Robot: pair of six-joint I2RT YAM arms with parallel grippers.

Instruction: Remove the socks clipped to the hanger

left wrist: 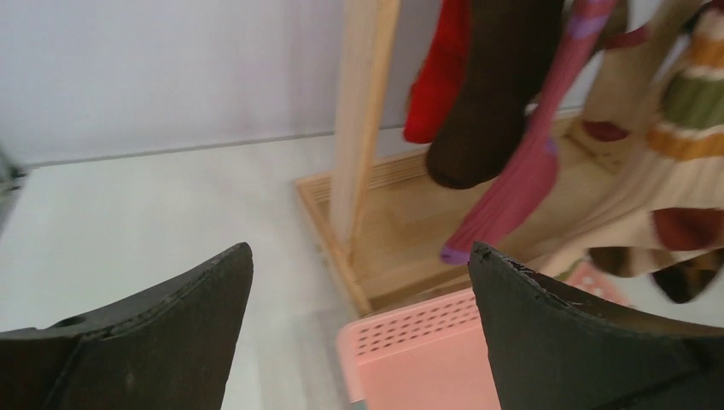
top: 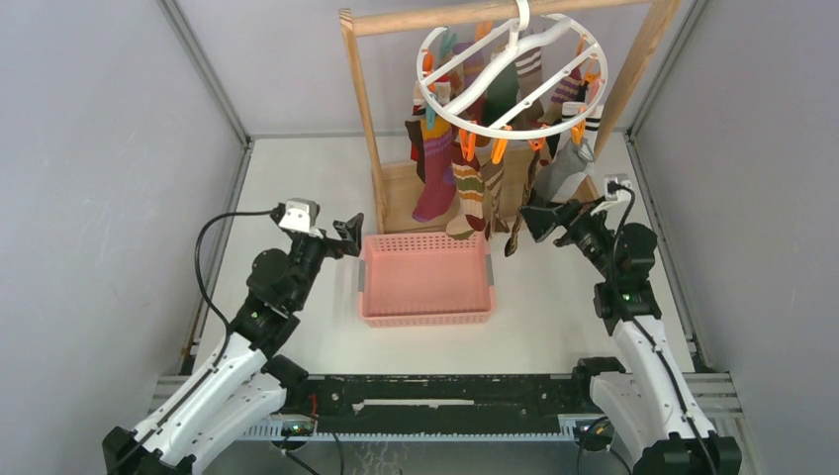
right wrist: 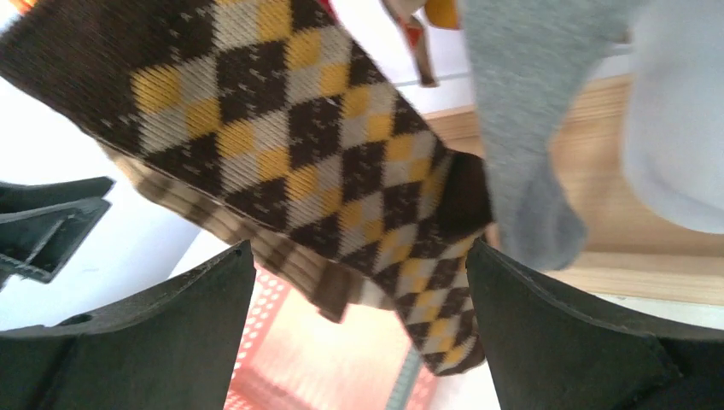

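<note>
Socks hang from clips on a white round hanger [top: 446, 119]: purple [top: 436, 183], striped [top: 468, 188], grey [top: 569, 168], and others behind. My left gripper [top: 346, 236] stands open left of the socks, above the pink basket's left side; purple and striped socks fill the right of the left wrist view. My right gripper [top: 542, 220] is open close beside the socks at their right; in the right wrist view a checkered argyle sock [right wrist: 324, 154] hangs just before its open fingers, with a grey sock [right wrist: 529, 128] beside it.
The pink basket [top: 425, 316] lies on the white table below the socks. A wooden frame [top: 361, 89] carries the hanger and has a tray base at the back. Table space is free at either side of the basket.
</note>
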